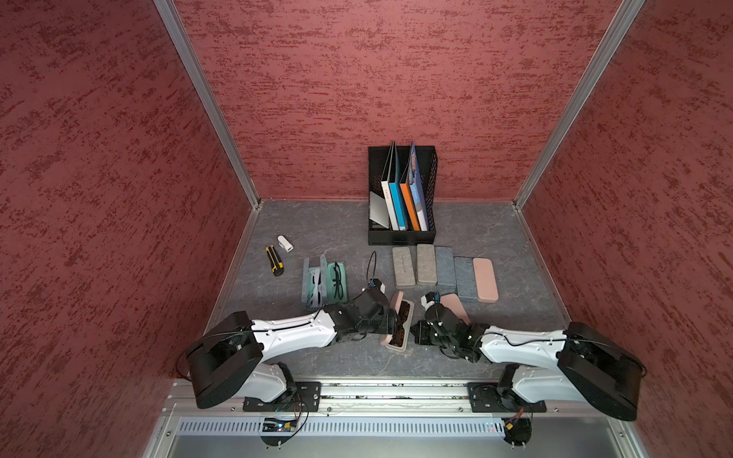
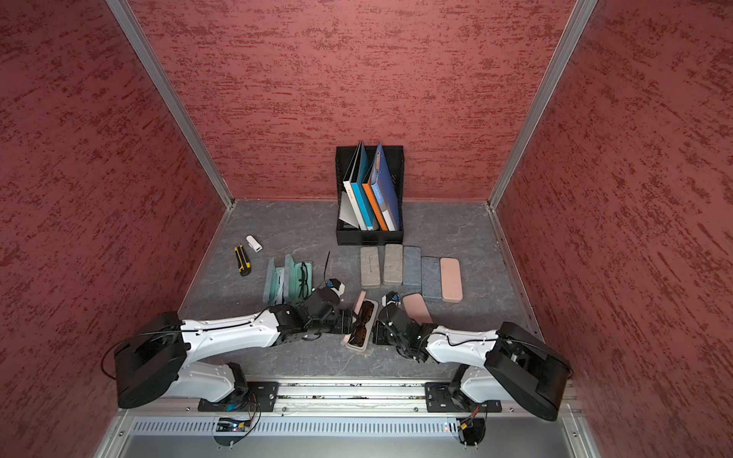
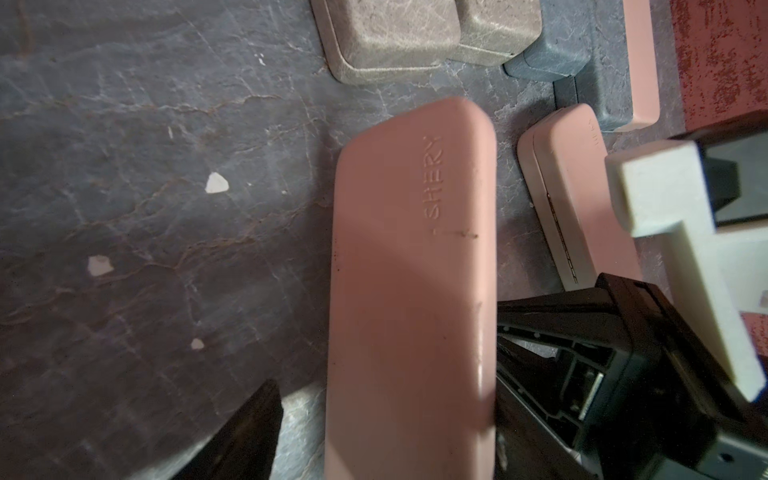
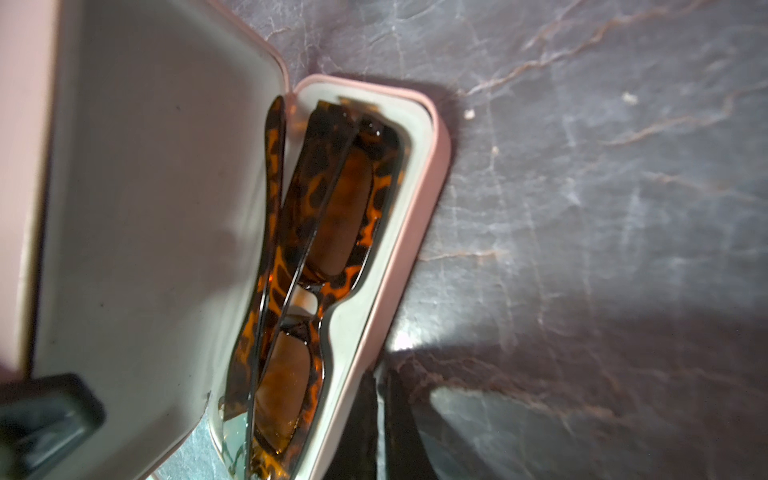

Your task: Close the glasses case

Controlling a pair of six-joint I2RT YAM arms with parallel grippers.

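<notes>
A pink glasses case stands open between my arms, tortoiseshell sunglasses inside, its lid raised on the left and marked "SHERY" on the outside. My left gripper is at that lid; in the left wrist view its fingers stand apart near the lid's lower part. My right gripper is shut beside the case's right wall, with nothing visible between its fingers in the right wrist view.
A row of closed grey, blue and pink cases lies behind, another pink case by my right arm. Open teal cases, a cutter and a binder rack also stand on the table.
</notes>
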